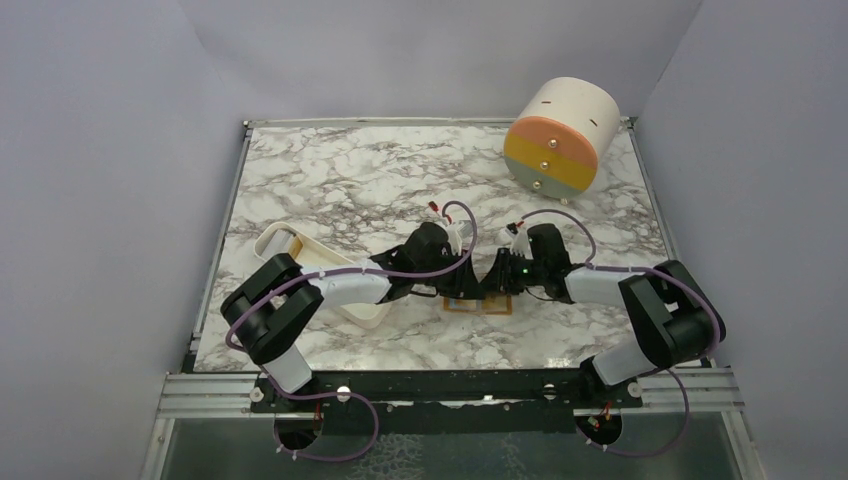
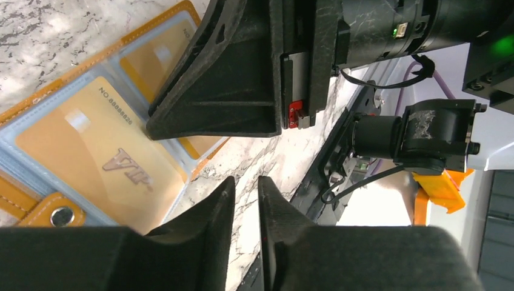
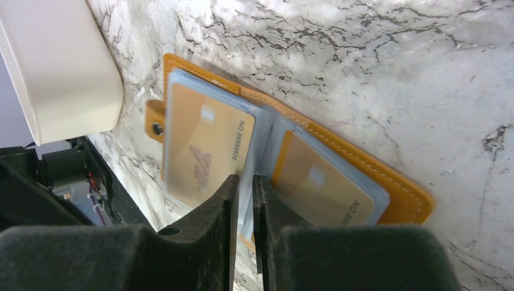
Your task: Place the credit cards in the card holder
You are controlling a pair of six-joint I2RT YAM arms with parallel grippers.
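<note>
The tan card holder lies open near the table's front, partly hidden under both grippers in the top view. One gold card shows inside a clear sleeve on the snap-strap side. A second gold card is in the sleeve on the other half. My left gripper has a narrow gap between its fingers, with nothing in it, beside the holder's front edge. My right gripper is shut at the fold between the two sleeves, its tips against the clear plastic; no card shows between them.
On the left a white tray sits partly under the left arm, with a tan item at its far end. A striped drum-shaped cabinet stands at the back right. The back middle of the table is bare.
</note>
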